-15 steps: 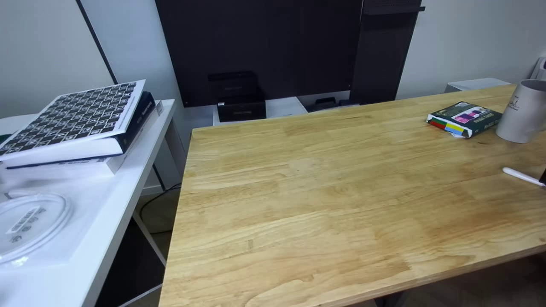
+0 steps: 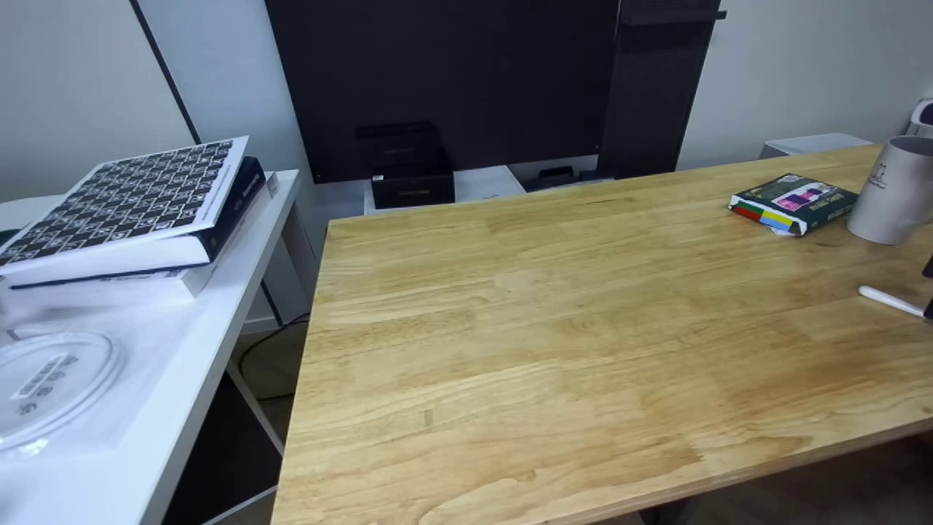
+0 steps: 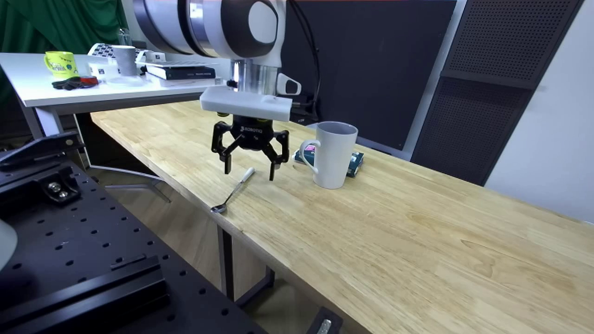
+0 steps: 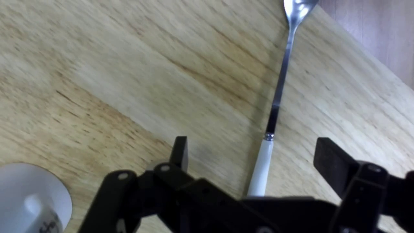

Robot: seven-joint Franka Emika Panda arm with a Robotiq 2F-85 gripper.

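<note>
A spoon with a white handle point(image 4: 262, 167) and a metal bowl point(image 4: 299, 8) lies flat on the wooden table, its bowl end close to the table edge. In exterior view 2 the same spoon point(image 3: 238, 187) is seen whole. Above its handle end hovers my gripper point(image 3: 249, 171), open, with empty air between its fingers. From the wrist view, the white handle runs between the two spread fingertips of the gripper, and its far end is hidden behind the gripper body.
A tall white mug point(image 3: 332, 156) stands close by the gripper, handle towards it. Behind the mug lies a dark green box point(image 2: 794, 203). The wooden table point(image 2: 560, 332) is bare elsewhere. A white side table point(image 2: 175, 367) holds books point(image 2: 122, 197).
At the right edge of exterior view 1, slightly more of the dark gripper shows by the spoon handle. The spoon, mug and box have not moved.
</note>
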